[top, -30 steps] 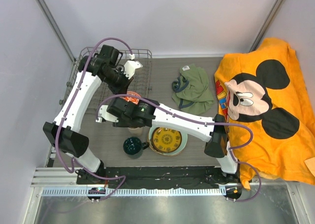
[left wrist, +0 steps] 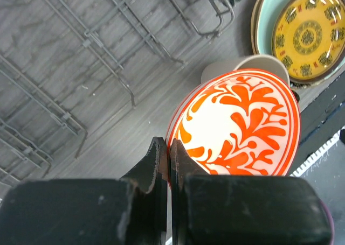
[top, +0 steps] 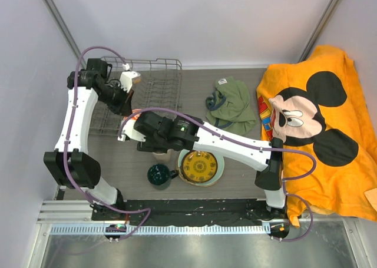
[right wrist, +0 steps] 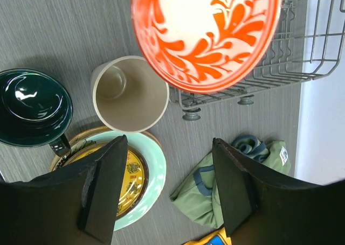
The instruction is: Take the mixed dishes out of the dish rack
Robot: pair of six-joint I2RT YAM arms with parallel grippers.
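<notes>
My left gripper is shut on the rim of a white plate with an orange leaf pattern (left wrist: 245, 121). The plate hangs above the counter, its patterned inside facing the left wrist camera. In the right wrist view the plate (right wrist: 207, 35) fills the upper part, beyond my right gripper. That gripper stands open, with nothing gripped between its fingers. From the top, the arms hide most of the plate. The wire dish rack (top: 159, 85) at the back left shows no dishes in its visible part.
A beige cup (right wrist: 129, 94) stands beside a dark green mug (right wrist: 32, 110). Next to them, a yellow patterned dish (top: 199, 166) lies on a pale turquoise plate (top: 219, 172). A green cloth (top: 232, 106) and an orange Mickey towel (top: 330, 179) lie to the right.
The left arm has carried the plate leftward, away from the right gripper.
</notes>
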